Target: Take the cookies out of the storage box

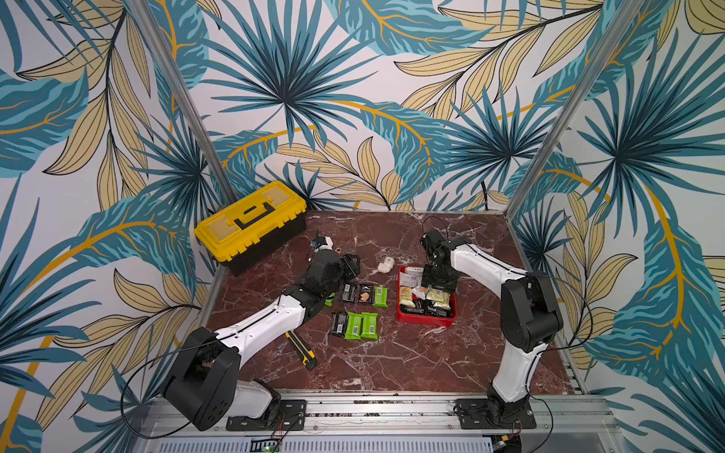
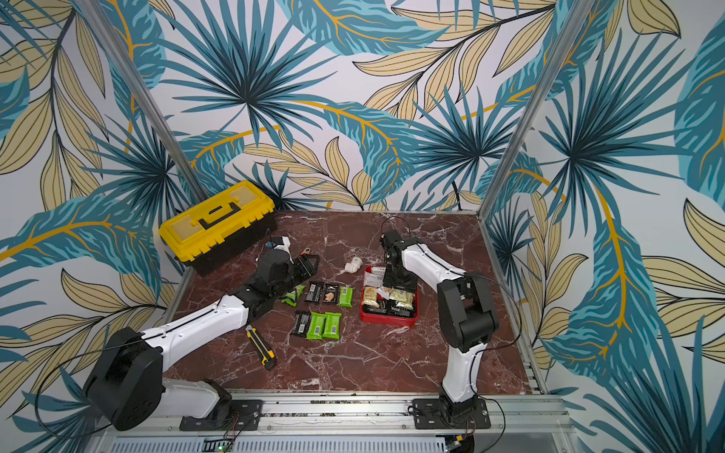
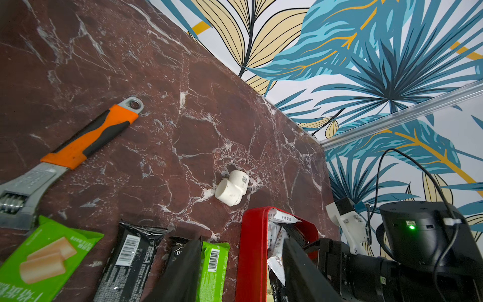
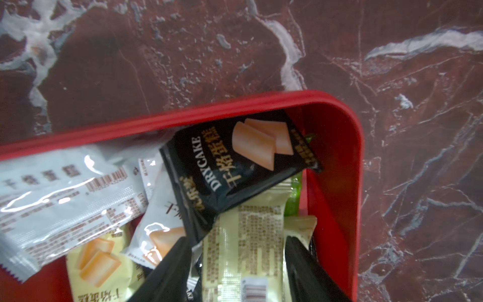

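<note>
The red storage box (image 1: pixel 425 319) holds several wrapped cookies: a black DRYCAKE packet (image 4: pixel 236 161), silver-white ones (image 4: pixel 70 196) and cream ones (image 4: pixel 244 244). My right gripper hangs open over the box's corner, fingers either side of a cream packet beneath the black one; whether they touch it is unclear. My left gripper is open above the table, left of the box, nothing visibly held. Green (image 1: pixel 369 325) and black packets (image 1: pixel 338 323) lie on the table left of the box.
A white pipe fitting (image 3: pixel 230 188) and an orange-handled wrench (image 3: pixel 95 136) lie behind the packets. A yellow-lidded toolbox (image 1: pixel 264 204) stands back left, a utility knife (image 1: pixel 300 348) front left. The table's back right is mostly clear.
</note>
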